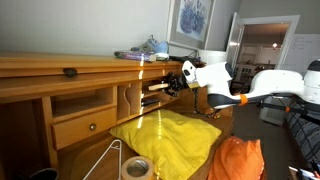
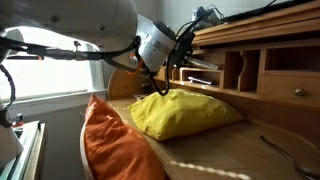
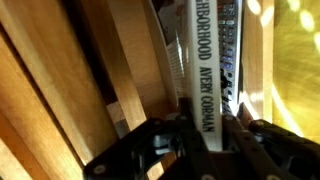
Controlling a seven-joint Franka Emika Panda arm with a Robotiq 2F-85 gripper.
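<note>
A book (image 3: 205,65) with a pale spine lettered "NEIGHBORHOOD AVERY CORMAN" runs up the middle of the wrist view. My gripper is shut on it, its dark fingers on either side of the spine. From exterior view 1, the gripper (image 1: 186,72) is at the desk's cubbyholes, the light book (image 1: 156,85) extending left from it at the upper opening. In exterior view 2 the book (image 2: 204,63) shows as a pale strip by the shelf. How far it sits inside the compartment I cannot tell.
Below the book, other items (image 1: 150,101) lie in the lower slot. A yellow cloth (image 1: 170,135) covers part of the desktop, and an orange cloth (image 1: 237,158) lies at its right. A tape roll (image 1: 137,168) sits in front. Wooden dividers (image 1: 123,101) stand close by.
</note>
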